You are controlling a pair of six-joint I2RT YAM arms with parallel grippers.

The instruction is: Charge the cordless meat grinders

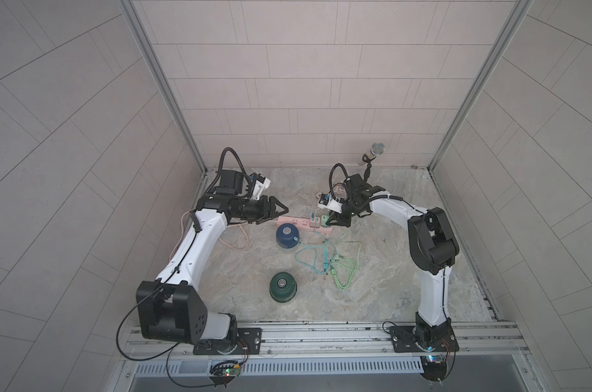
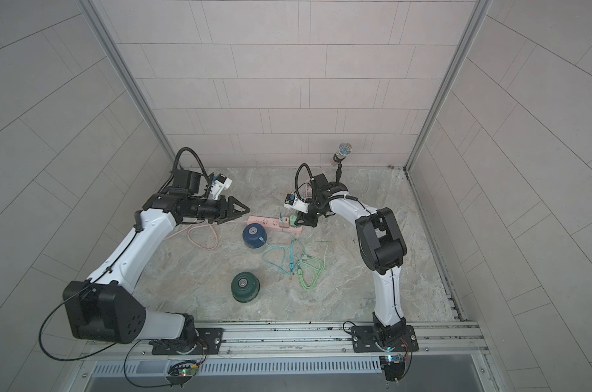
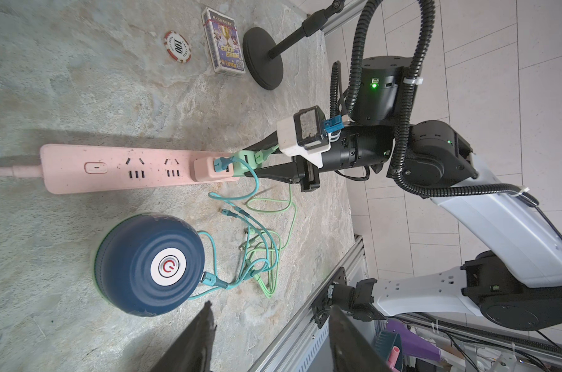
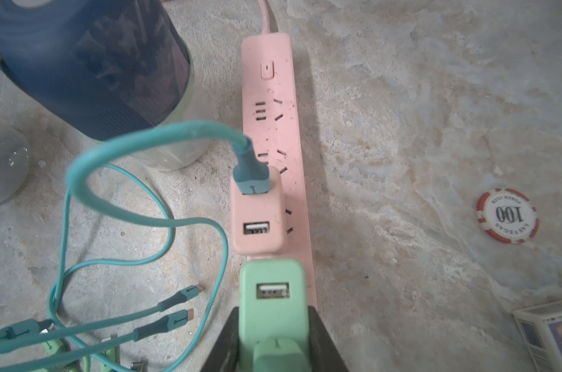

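Observation:
My right gripper is shut on the green USB charger (image 4: 272,269), over the near end of the pink power strip (image 4: 271,93). A green plug sits in the charger. Whether its prongs are in the socket is hidden. The pink charger (image 4: 240,214) stands beside it on the strip, a teal cable (image 4: 147,137) in one port. In the left wrist view that teal cable reaches the blue meat grinder (image 3: 129,266). The dark green meat grinder (image 1: 282,292) stands nearer the front. Left of the strip, my left gripper (image 1: 285,208) is open, nothing between its fingers.
The green cable (image 1: 345,269) lies looped on the table with spare teal ends. A poker chip (image 4: 508,215), a card box (image 3: 223,40) and a microphone stand (image 3: 263,59) are behind the strip. Table space on the right is clear.

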